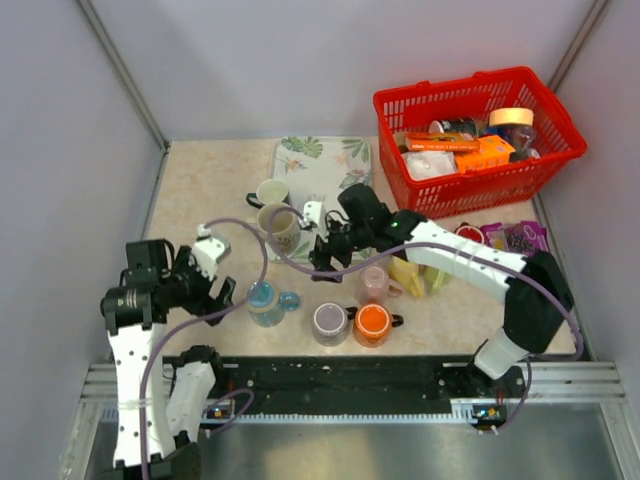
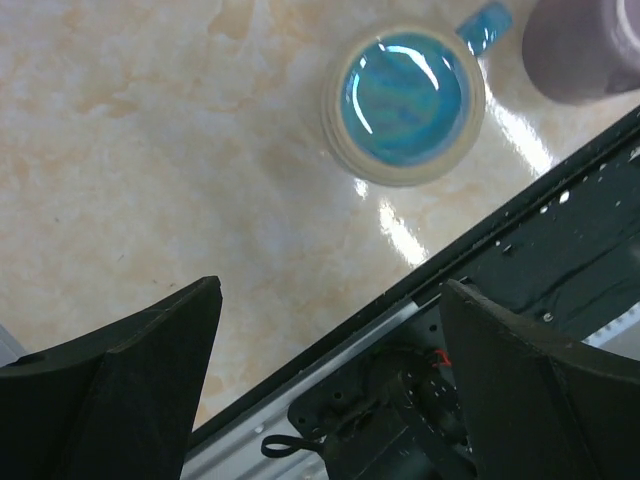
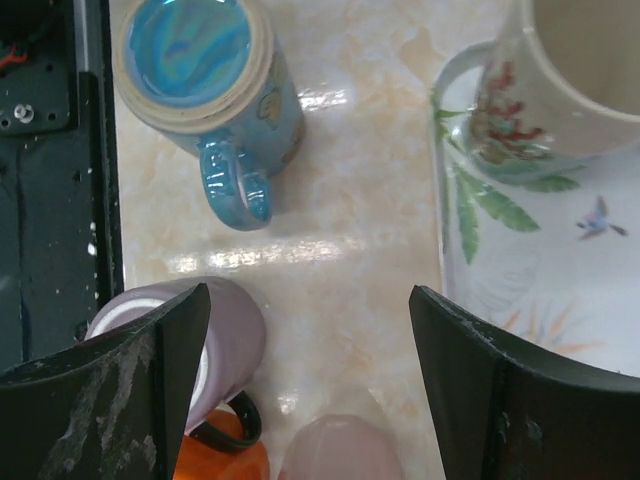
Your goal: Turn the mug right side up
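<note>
The blue mug (image 1: 265,303) stands upside down on the table, its glossy closed base facing up. In the right wrist view the blue mug (image 3: 190,60) is at upper left with its handle toward the middle; in the left wrist view the blue mug (image 2: 405,105) lies beyond the fingertips. My left gripper (image 1: 222,300) is open just left of it, nothing between its fingers. Up and to the right of that mug, my right gripper (image 1: 326,268) hovers with its fingers apart and empty. A grey-purple mug (image 1: 330,324) and an orange mug (image 1: 372,325) sit inverted nearby.
Two cream mugs stand upright at the left of the leaf-patterned tray (image 1: 325,185), the nearer cream mug (image 1: 280,230) close to my right gripper. A pink mug (image 1: 375,285) is under the right arm. The red basket (image 1: 480,190) fills the back right. The table's left side is bare.
</note>
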